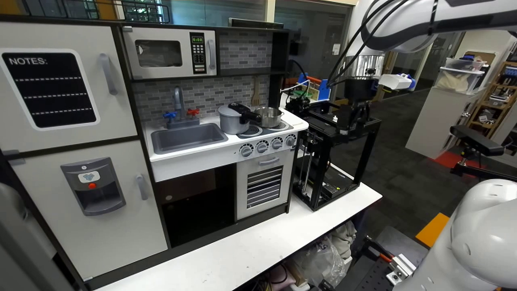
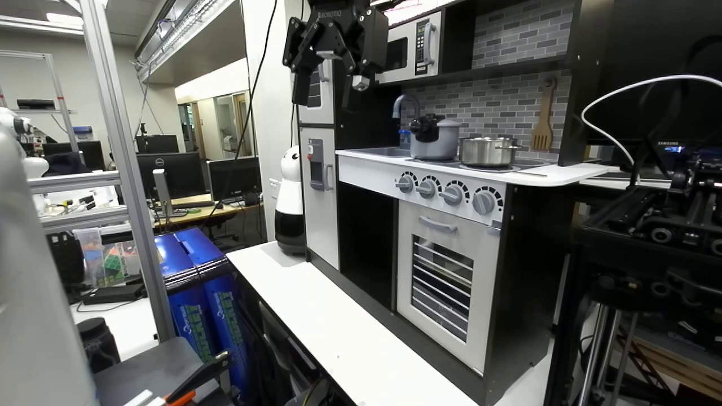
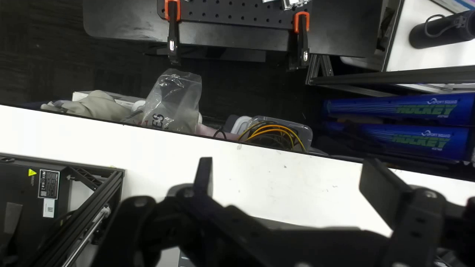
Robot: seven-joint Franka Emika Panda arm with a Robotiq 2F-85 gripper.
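My gripper points down and is open, its two fingers wide apart with only the white table top showing below them. In exterior view 2 the gripper (image 2: 338,91) hangs high in front of the toy kitchen. A grey pot (image 1: 233,120) with a black-handled lid stands on the stove, left of an open steel pan (image 1: 268,116). The same grey pot (image 2: 436,140) and steel pan (image 2: 488,152) show from the other side. A wooden spatula (image 2: 543,122) hangs on the tiled back wall. Microwave (image 1: 169,52), oven door (image 1: 264,186) and fridge doors are closed.
A sink (image 1: 189,138) with a faucet lies left of the stove. Beside the kitchen stands a black-framed machine (image 1: 334,155). The white table (image 1: 232,257) before the kitchen is bare; bags and cables lie below its front edge.
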